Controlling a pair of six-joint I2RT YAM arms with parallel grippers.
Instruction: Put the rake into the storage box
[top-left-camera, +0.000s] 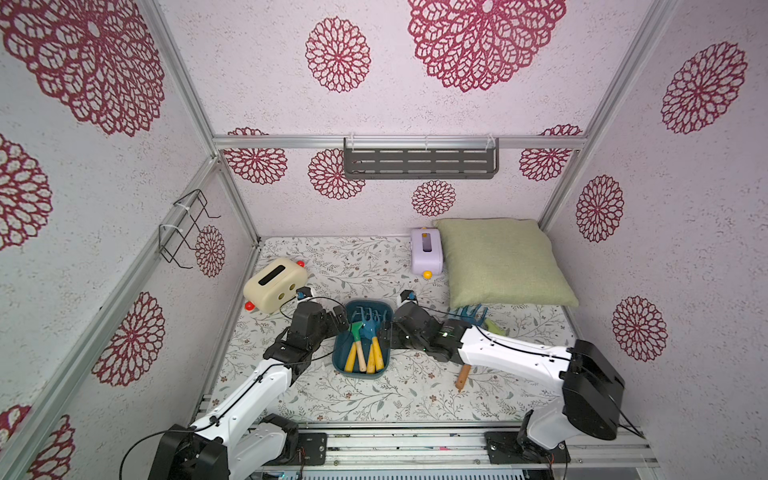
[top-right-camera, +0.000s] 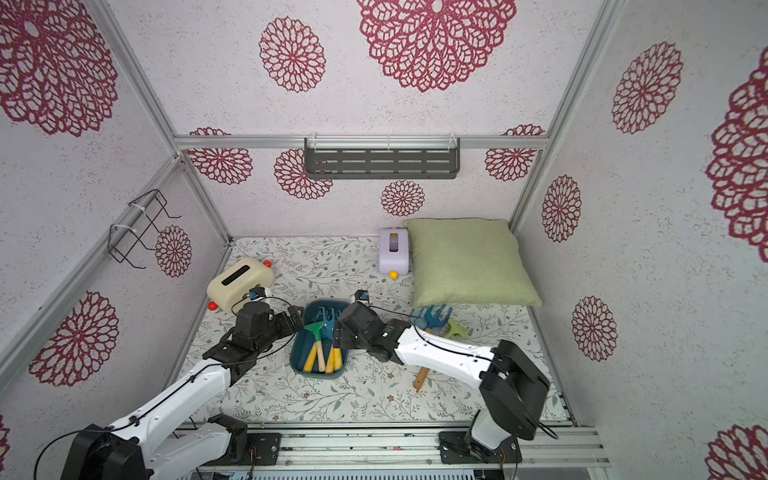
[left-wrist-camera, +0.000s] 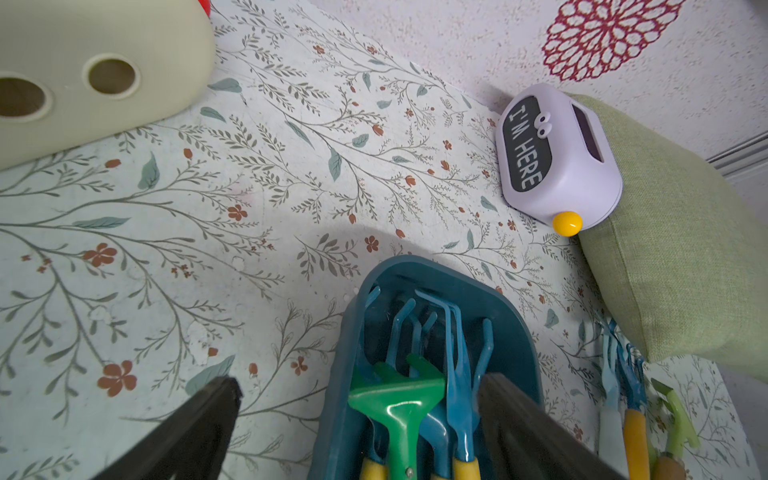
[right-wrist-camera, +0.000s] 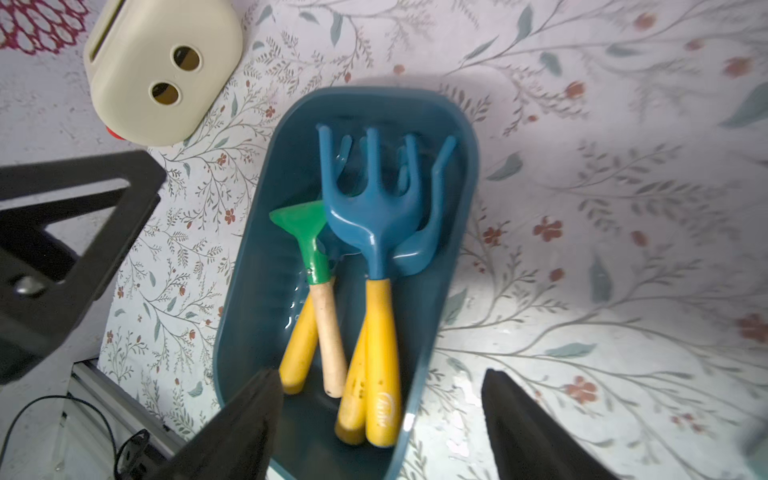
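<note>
The dark teal storage box (right-wrist-camera: 464, 240) holds several small garden tools. On top lies a blue rake (right-wrist-camera: 376, 208) with a yellow handle, fully inside the walls; a green-headed tool (right-wrist-camera: 308, 224) with a wooden handle lies beside it, and further yellow handles and blue heads are partly covered beneath. Over the box's right side, my right gripper is parted with nothing between its fingers. My left gripper stands open near the box's left rim, its fingers (left-wrist-camera: 192, 424) blurred and empty.
More tools lie right of the box by the green pillow (top-left-camera: 508, 260): a blue rake (top-right-camera: 437, 316), a green tool (top-right-camera: 457, 329) and a wooden handle (top-left-camera: 462, 376). A cream toaster-like box (top-left-camera: 276, 284) and a lilac box (top-left-camera: 426, 252) stand behind.
</note>
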